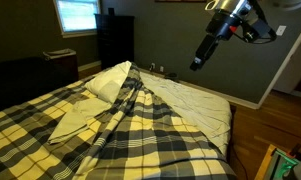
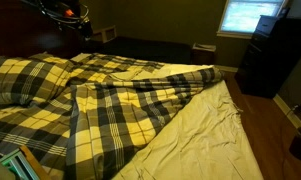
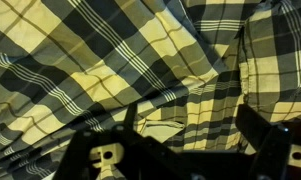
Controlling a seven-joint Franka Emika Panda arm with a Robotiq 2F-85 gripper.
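A plaid blanket (image 1: pixel 140 135) in black and cream lies rumpled over the bed. In exterior view 2 the plaid blanket (image 2: pixel 120 110) is bunched toward the left, and a bare pale sheet (image 2: pixel 205 135) shows on the right. High above the bed hangs my gripper (image 1: pixel 197 62), clear of the cloth. The wrist view looks down on plaid fabric (image 3: pixel 100 60) with folds and overlapping edges. There my gripper stands open, its dark fingers wide apart at the bottom, with only cloth visible below the gap.
A plaid pillow (image 2: pixel 28 82) rests at the left of exterior view 2. A dark dresser stands against the far wall. Wooden floor (image 1: pixel 255 135) runs along the bed's right side. The air over the bed is clear but for my arm and gripper.
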